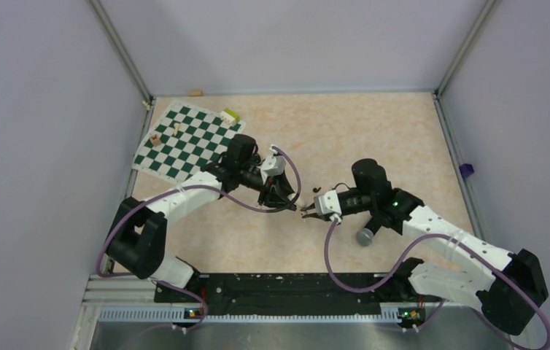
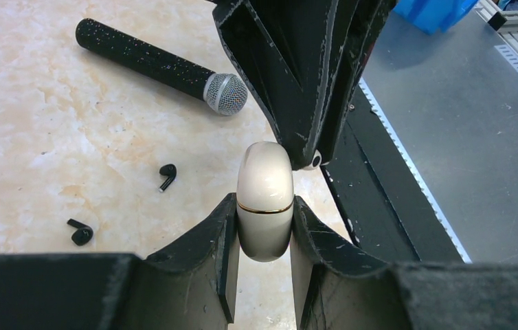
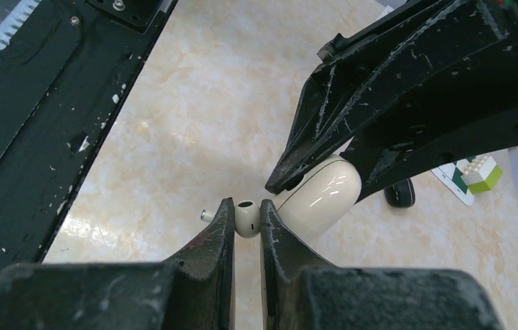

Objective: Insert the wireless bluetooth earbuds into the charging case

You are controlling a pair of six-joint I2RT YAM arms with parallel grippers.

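Note:
A glossy white charging case (image 2: 264, 175) with a thin gold seam is pinched in my left gripper, held above the table. Beyond it in the left wrist view, the tips of my right gripper show a white earbud (image 2: 315, 159), mostly hidden. The right wrist view has that earbud (image 3: 247, 220) between the fingertips of my right gripper, its stem pointing left. Just behind and to the right of it is the case (image 3: 321, 198). Whether bud and case touch, I cannot tell. The case's inside is hidden, and its lid is shut.
Two black earbuds (image 2: 167, 177) lie apart on the table. Near them is a black microphone (image 2: 150, 62). A small black rounded object (image 3: 400, 194) rests beyond the left gripper. The green-and-white checkered board (image 1: 188, 142) occupies the back left; the back middle is clear.

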